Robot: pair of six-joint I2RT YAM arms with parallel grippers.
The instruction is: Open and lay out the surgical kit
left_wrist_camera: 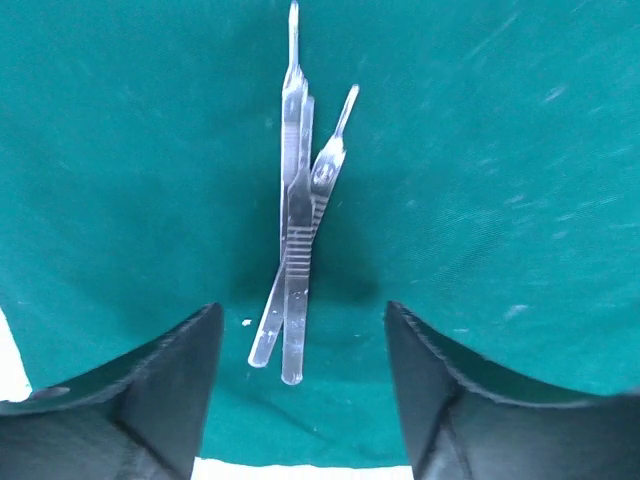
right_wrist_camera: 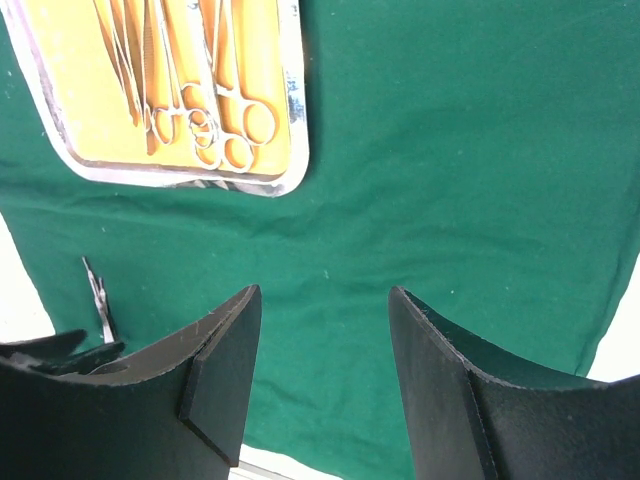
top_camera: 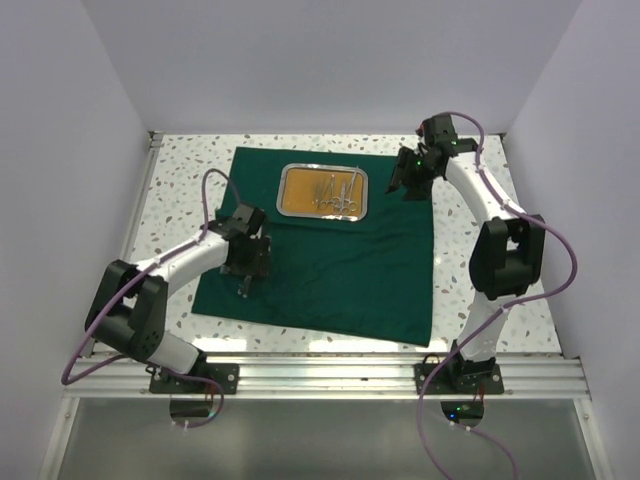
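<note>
Two metal scalpel handles point(left_wrist_camera: 298, 230), perhaps with a third beneath, lie crossed on the green cloth point(top_camera: 330, 280) at the left. Over them stands my left gripper, open, its fingers spread on either side with nothing between. In the top view the gripper point(top_camera: 250, 268) partly covers the handles. The metal tray point(top_camera: 322, 166) sits at the back of the cloth with scissors point(right_wrist_camera: 240, 125) and several slim instruments in it. To the right of the tray hangs my right gripper, part open and empty over bare cloth.
The cloth has a fold below the tray. Its middle and front right are clear. Speckled table point(top_camera: 160, 215) shows around the cloth, and a metal rail point(top_camera: 330, 368) runs along the front edge.
</note>
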